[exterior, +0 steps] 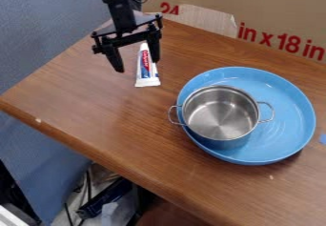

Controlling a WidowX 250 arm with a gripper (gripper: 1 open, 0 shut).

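My black gripper [135,56] hangs open over the back left of the wooden table, its two fingers spread apart, one each side of the upper part of a white, red and blue toothpaste tube [147,74]. The tube lies upright in the view, partly behind the gripper; whether a finger touches it I cannot tell. A steel pot [223,112] with two side handles sits empty in a light blue plate [287,106] on the right.
The wooden table [90,106] is otherwise clear at left and front. A cardboard box [280,25] with red print stands along the back. Bags and clutter lie below the table at lower left.
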